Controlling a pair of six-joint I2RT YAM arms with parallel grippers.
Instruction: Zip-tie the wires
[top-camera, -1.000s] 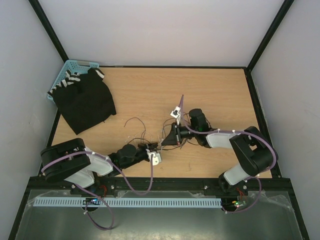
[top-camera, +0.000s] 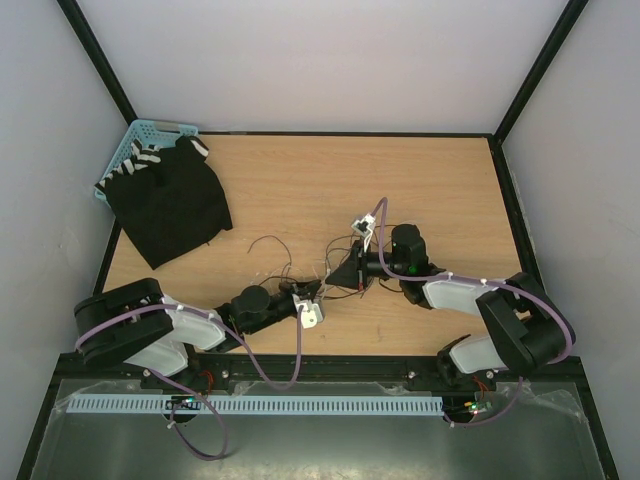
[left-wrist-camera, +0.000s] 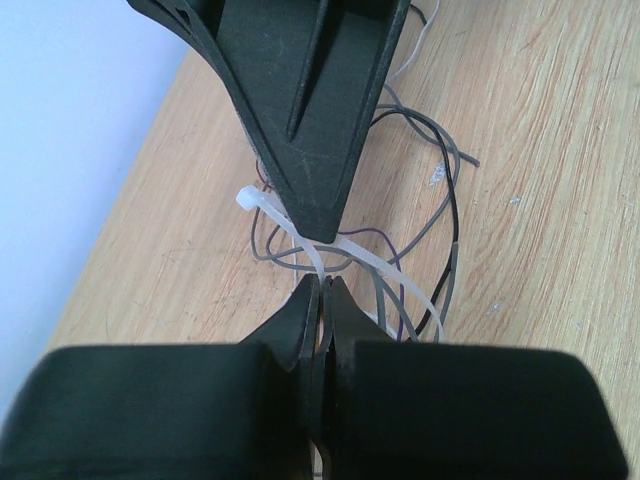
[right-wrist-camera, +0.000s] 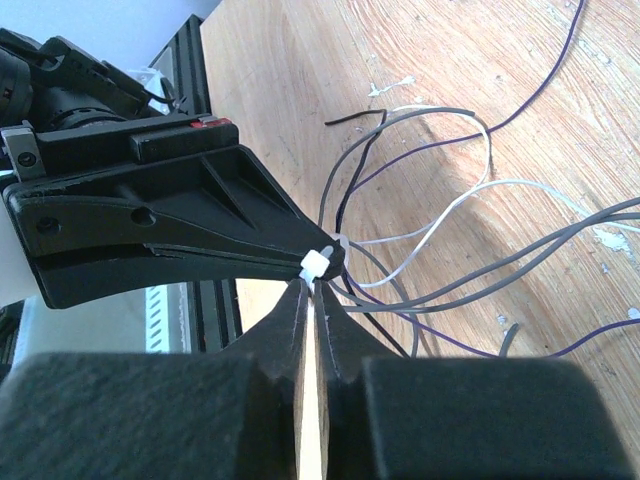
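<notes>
A loose bundle of grey, black, white and purple wires (left-wrist-camera: 450, 220) lies on the wood table under both grippers, which meet near the front centre in the top view. A white zip tie (left-wrist-camera: 276, 210) rises through the bundle, its small head (right-wrist-camera: 316, 263) beside the fingertips. My left gripper (top-camera: 314, 288) is shut, with the thin tie at its tips in the left wrist view. My right gripper (top-camera: 330, 280) has its fingertips close together at the tie's head, just beside the left gripper; whether they grip it is unclear.
A black cloth (top-camera: 170, 205) with striped parts lies over a blue basket (top-camera: 150, 130) at the back left. The back middle and right of the table (top-camera: 400, 170) are clear. The table's front edge is close below both arms.
My right arm has shifted toward the front and right, its wrist turning slightly, while its tips stay near the bundle. My left arm has moved very slightly.
</notes>
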